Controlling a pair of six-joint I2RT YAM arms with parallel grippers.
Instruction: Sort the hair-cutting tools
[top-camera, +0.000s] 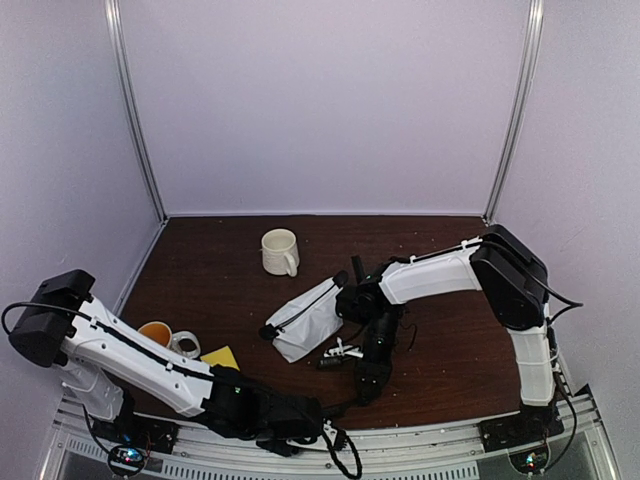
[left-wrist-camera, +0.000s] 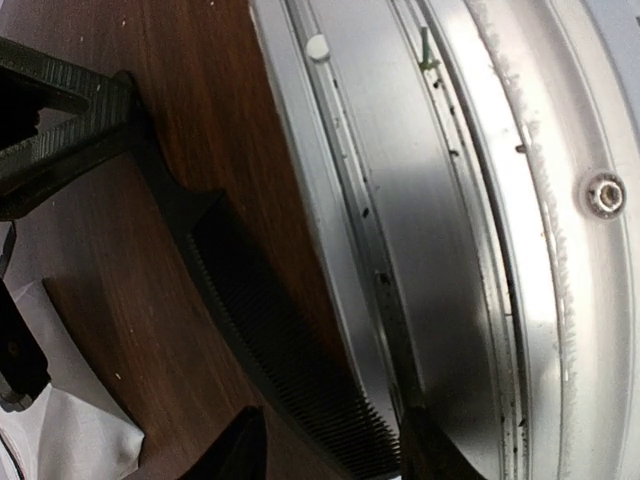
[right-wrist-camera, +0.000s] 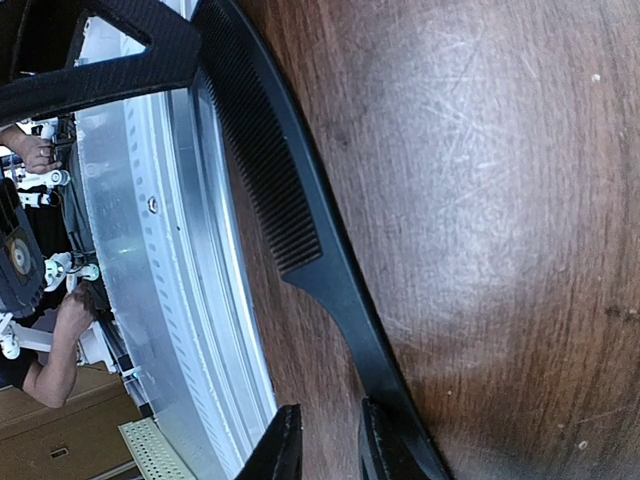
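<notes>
A long black comb (right-wrist-camera: 330, 270) lies on the wooden table near its front edge. My left gripper stands open over the comb's toothed end. My right gripper is over the comb's handle, its fingertips close beside it; whether it holds the handle I cannot tell. A white pouch (top-camera: 305, 320) with a black zipper lies just behind the grippers.
A white mug (top-camera: 279, 250) stands at the back, an orange-lined mug (top-camera: 155, 332) at the left beside a yellow pad (top-camera: 222, 358). The metal rail (left-wrist-camera: 420, 250) runs along the front edge.
</notes>
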